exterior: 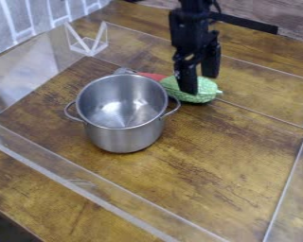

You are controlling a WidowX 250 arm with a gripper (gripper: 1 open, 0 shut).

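Note:
A black gripper [193, 74] hangs from the top of the view with its fingers open, one on either side of a pale green bumpy vegetable [200, 92], low over it or around it; contact cannot be told. The vegetable lies on the wooden table just behind and right of a steel pot [121, 122] with two side handles, which looks empty. A red object [154, 77], partly hidden, lies behind the pot and the vegetable.
Clear plastic walls border the wooden table [211, 175] on several sides, with a white bracket at the back left. The front and right of the table are clear.

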